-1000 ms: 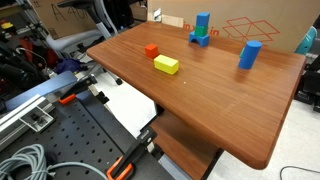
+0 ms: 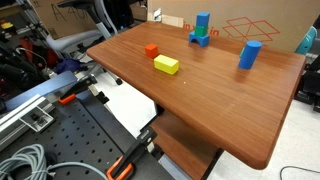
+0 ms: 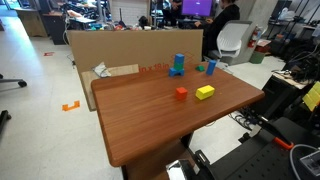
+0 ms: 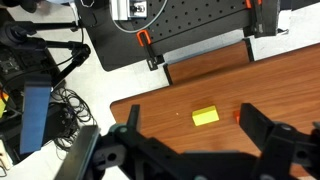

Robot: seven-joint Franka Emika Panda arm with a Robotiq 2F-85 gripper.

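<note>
A yellow block (image 2: pixel 166 64) lies on the brown table (image 2: pixel 215 95), with a smaller red block (image 2: pixel 151 49) close beside it. Toward the back stands a blue and green stacked piece (image 2: pixel 201 28). Apart from it is a blue cylinder or cup (image 2: pixel 249 55). From the wrist, my gripper shows high above the tabletop, its dark fingers spread wide and nothing held between them. The yellow block (image 4: pixel 205 116) appears below, between the fingertips; the red block (image 4: pixel 238 117) is partly covered by the right finger.
A cardboard panel (image 3: pixel 120 52) borders the table's back. My black base platform (image 2: pixel 75 130) stands along the front with cables on it, a gap separating it from the table. Much of the tabletop is bare, especially the left side in exterior view 2.
</note>
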